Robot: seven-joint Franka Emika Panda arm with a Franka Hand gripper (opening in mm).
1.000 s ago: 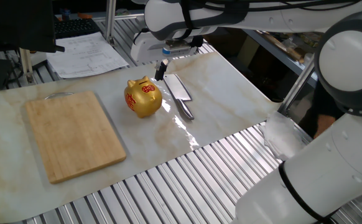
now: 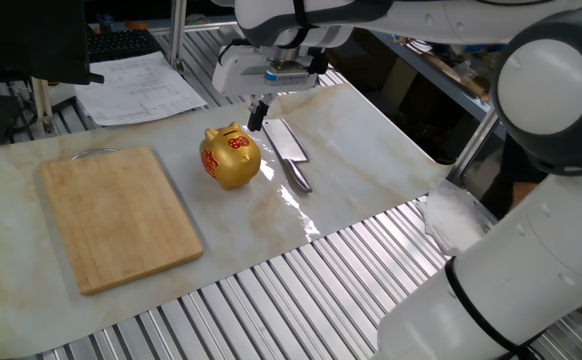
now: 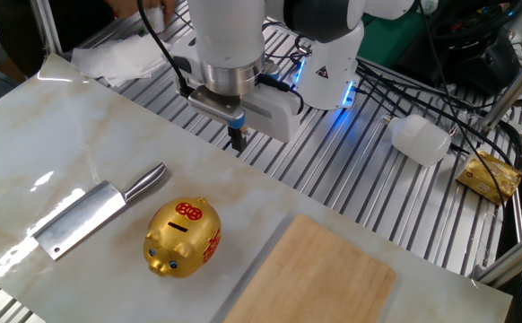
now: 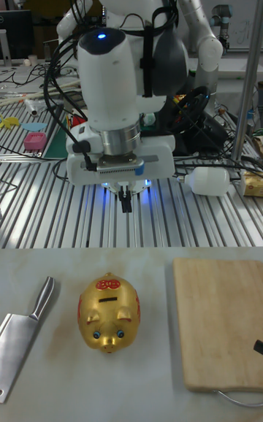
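My gripper (image 4: 127, 205) hangs above the slatted metal surface on the robot's side of the marble-patterned mat. Its dark fingers point down and look shut, with nothing visible between them. A shiny gold piggy bank (image 3: 182, 237) with red markings stands upright on the mat, clear of the gripper. To one side of it lies a cleaver (image 3: 86, 215) with a broad steel blade and metal handle, flat on the mat. On the pig's other side rests a wooden cutting board (image 2: 121, 218) with a metal loop handle (image 2: 95, 153); its top is bare.
Beyond the mat on the slats lie a white bulb-shaped object (image 3: 420, 140) and a gold packet (image 3: 489, 177), with cables around them. Crumpled clear plastic (image 3: 122, 59) sits by the mat's corner. Bare mat separates the pig from the board.
My arm's upper links have shifted slightly, while the gripper stays almost in place. The pig, cleaver and board have not moved. A person's arm at the right edge has shifted.
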